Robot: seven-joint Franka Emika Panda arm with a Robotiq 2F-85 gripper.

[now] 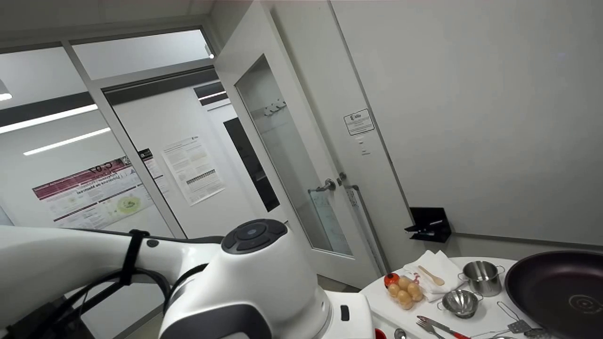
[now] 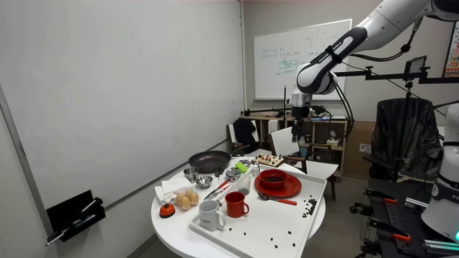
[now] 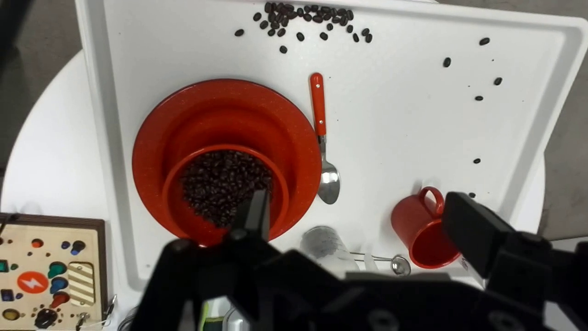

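Observation:
My gripper stands open above the tray, its dark fingers wide apart in the wrist view with nothing held between them. The left finger overlaps the edge of a red bowl [image 3: 282, 182] full of dark beans, which rests on a red plate [image 3: 220, 91]. By the right finger lies the view of a red mug [image 3: 410, 223], partly covered by it. A red-handled spoon [image 3: 318, 105] is on the tray beside the plate. In exterior view 2 the gripper [image 2: 296, 137] hangs well above the table, pointing down.
Loose beans [image 3: 284, 14] are scattered over the white tray [image 3: 402, 132]. A grey mug [image 2: 209, 217] stands at the tray's corner. Eggs [image 2: 185, 200], small pots and a large pan [image 2: 209, 162] occupy the table alongside. A knobbed board [image 3: 52, 265] sits outside the tray.

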